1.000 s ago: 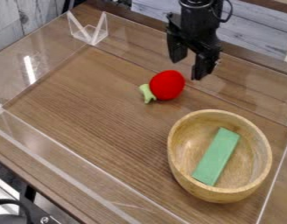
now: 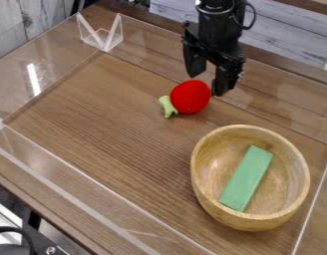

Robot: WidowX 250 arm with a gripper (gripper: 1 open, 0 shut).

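Observation:
My gripper (image 2: 207,72) hangs at the top centre, dark, with its fingers apart and nothing visible between them, just above and behind a red round object (image 2: 191,97). A small light green piece (image 2: 167,106) lies at the red object's left side. A wooden bowl (image 2: 219,209) at the lower right holds a green rectangular block (image 2: 246,179).
A white wire-like stand (image 2: 97,33) is at the back left. The wooden table (image 2: 87,129) is otherwise clear across the left and middle. The table's back edge runs behind the arm.
The gripper has shifted slightly to the left, toward the red object. The objects on the table look unmoved.

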